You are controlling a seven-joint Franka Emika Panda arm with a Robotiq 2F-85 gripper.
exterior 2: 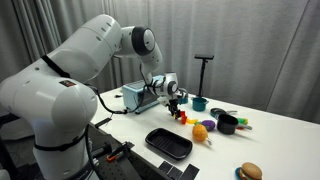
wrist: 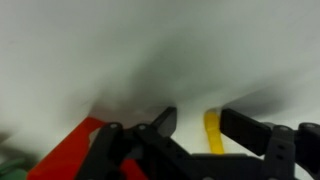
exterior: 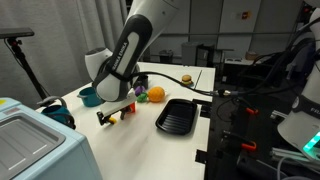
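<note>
My gripper is low over the white tabletop, its two black fingers part open. Between them a narrow yellow object [wrist: 213,132] shows in the wrist view, close beside the right finger, with a gap to the left finger. In exterior view 1 the small yellow object [exterior: 113,120] lies on the table under the gripper. A red object [wrist: 72,152] is at lower left in the wrist view, partly covered by the left finger; it stands right of the gripper [exterior 2: 172,110] in exterior view 2, where the red object [exterior 2: 183,117] shows small.
A black tray [exterior: 178,117] lies to the right of the gripper in exterior view 1. An orange item [exterior: 156,94], a teal pot [exterior: 90,96] and a burger-like toy [exterior 2: 249,172] are around. A grey-blue box [exterior: 40,145] fills the left front. The front table is otherwise clear.
</note>
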